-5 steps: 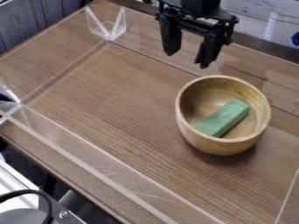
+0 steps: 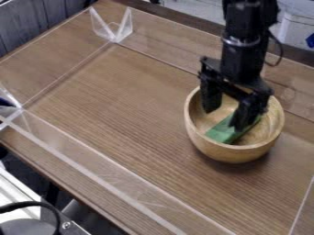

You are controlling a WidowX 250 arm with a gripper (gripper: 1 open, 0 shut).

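A round wooden bowl (image 2: 208, 138) sits on the right half of the table. Inside it lies a green block (image 2: 225, 131). My black gripper (image 2: 230, 108) reaches down into the bowl from above, fingers parted around the upper part of the block, which it partly hides. Whether the fingertips touch the block I cannot tell.
The wooden table (image 2: 110, 119) is bare on the left and front. Clear plastic pieces stand at the back-left and along the left side. Cables and equipment lie beyond the lower-left edge.
My gripper has come down and toward the front from behind the bowl into it, over the green block.
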